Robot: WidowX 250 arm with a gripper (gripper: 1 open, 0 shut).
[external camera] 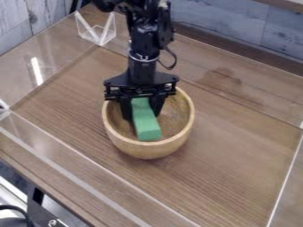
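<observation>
My black gripper point(140, 96) reaches down from the top centre into a round tan bowl point(175, 140) and is shut on a green block point(145, 124) that lies tilted inside it. The gripper's body covers the back of the bowl and the upper end of the block, so the fingertips are hard to make out.
The wooden table point(231, 155) is bare on both sides of the bowl and at the front right. A white translucent object point(95, 27) is at the back left. Blue-grey walls border the back and left.
</observation>
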